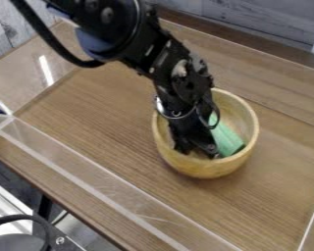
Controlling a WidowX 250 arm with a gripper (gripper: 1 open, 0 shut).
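Observation:
A wooden bowl (pixel 202 165) sits on the wooden table, right of centre. A light green object (pixel 227 137) lies inside it, along the right part. My black gripper (pixel 196 142) reaches down from the upper left into the bowl, beside the green object on its left. The fingertips are partly hidden among dark parts, so I cannot make out what, if anything, is between them.
The wooden table (pixel 101 147) is clear to the left and right of the bowl. A clear plastic panel runs along its left side. A pale wall stands at the back right, and a dark round piece of equipment is at the lower left corner.

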